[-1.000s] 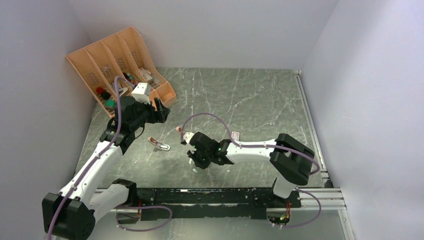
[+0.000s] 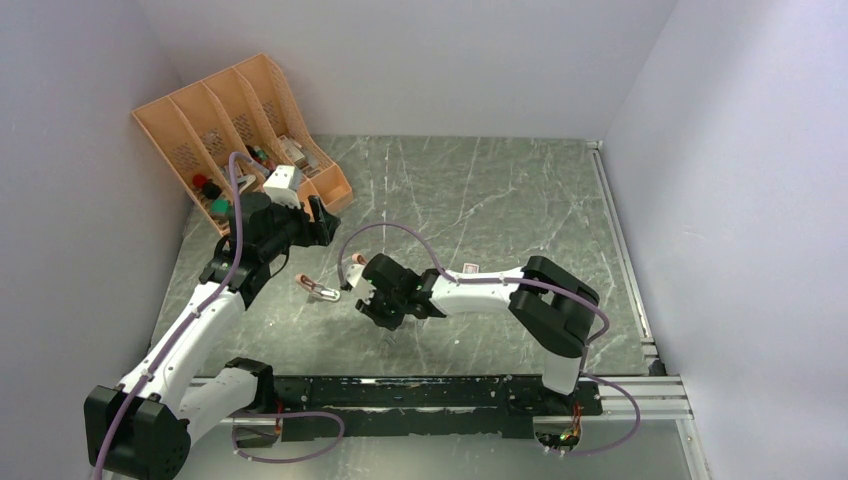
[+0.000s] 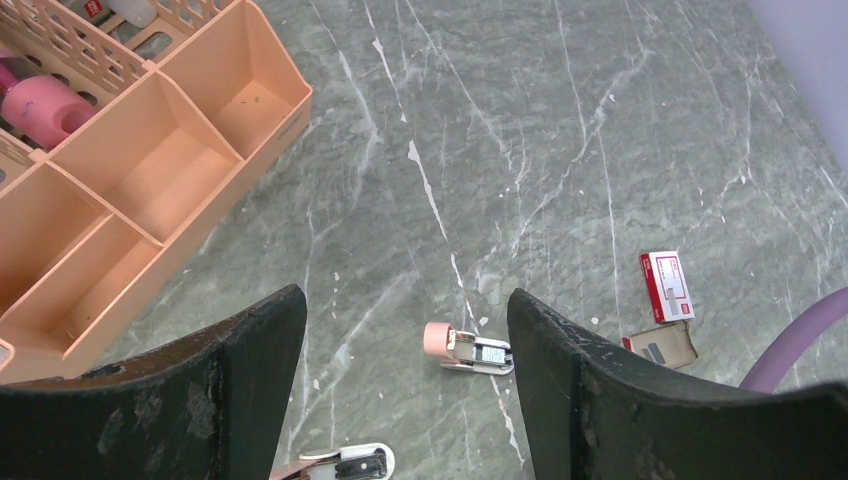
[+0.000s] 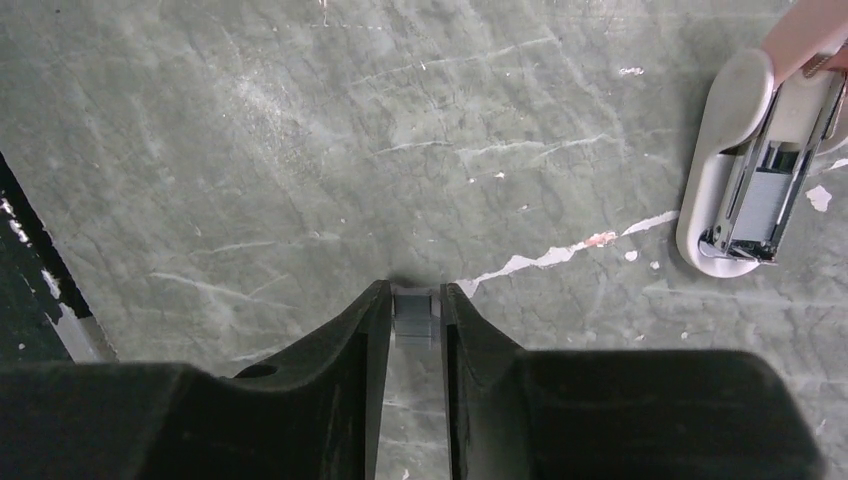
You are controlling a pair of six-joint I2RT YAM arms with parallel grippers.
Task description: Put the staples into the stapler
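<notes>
A small grey block of staples [image 4: 413, 318] shows between the narrowly spaced fingertips of my right gripper, low over the table. A thin gap seems to run along its left side; whether both fingers touch it is unclear. Ahead and to the right in that view lies a stapler [image 4: 765, 190], white-based and pink-handled, its metal magazine exposed. From above, this stapler [image 2: 320, 290] sits left of the right gripper [image 2: 362, 308]. Higher over the table, my left gripper stands wide open and empty.
A second small stapler [image 3: 478, 352] lies farther back. Beyond it are a red-and-white box [image 3: 667, 287] and an opened brown carton [image 3: 664, 345]. An orange compartment rack [image 2: 262, 120] fills the back left. Open table spreads across the back and right.
My left arm, both staplers and the rack are where they were.
</notes>
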